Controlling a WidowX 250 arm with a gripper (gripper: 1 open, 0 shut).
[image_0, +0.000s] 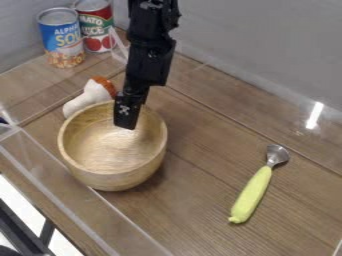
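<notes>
A wooden bowl (114, 160) sits on the table at the centre left. My black gripper (128, 108) hangs open over the bowl's back rim, its tips at or just inside the bowl. A white object with an orange top (83, 98) lies behind the bowl, just left of the gripper. Whether anything touches the fingertips is hard to tell.
An Alpha soup can (63, 40) and a red-labelled can (96, 25) stand in the back left corner. A scoop with a yellow-green handle (251, 191) lies on the right. The wooden table (201, 140) is otherwise clear, bounded by grey walls.
</notes>
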